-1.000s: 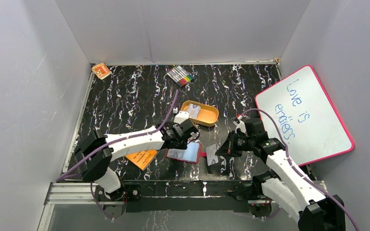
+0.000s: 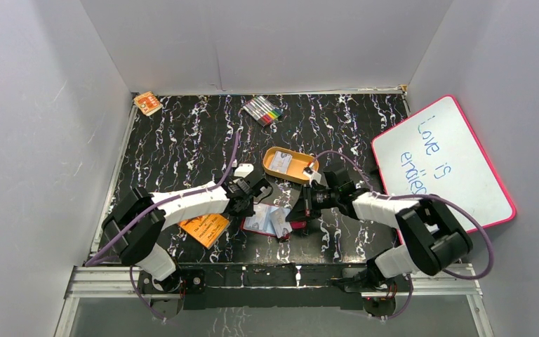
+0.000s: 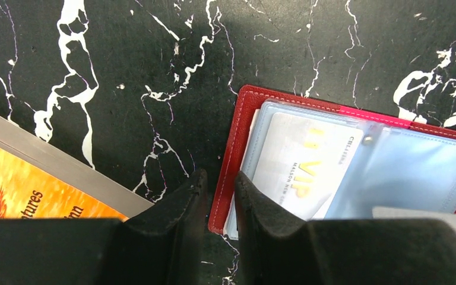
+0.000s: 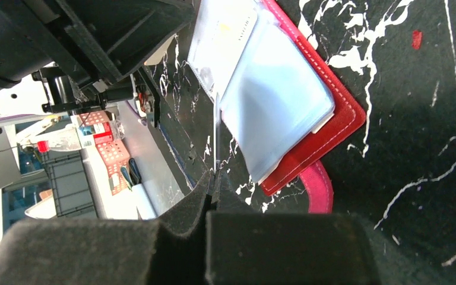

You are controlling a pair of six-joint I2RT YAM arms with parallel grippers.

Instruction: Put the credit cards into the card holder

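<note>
The open red card holder (image 3: 231, 154) lies on the marble table, with a white VIP card (image 3: 297, 160) in its left clear sleeve. My left gripper is at the holder's left edge, its fingers slightly parted, nothing visible held. My right gripper is shut on a thin card (image 4: 217, 133), seen edge-on, over the holder; in the top view this card (image 2: 281, 223) covers the holder's right part. Another card (image 2: 280, 161) lies in the orange tray (image 2: 298, 168) behind.
An orange book (image 2: 200, 228) lies just left of the holder. Markers (image 2: 262, 110) and a small orange packet (image 2: 147, 103) sit at the back. A whiteboard (image 2: 442, 168) stands on the right. The back left of the table is clear except for the small orange packet.
My right gripper has moved left with the card, from beside the holder to over it. My left gripper has shifted slightly left, toward the holder's left edge.
</note>
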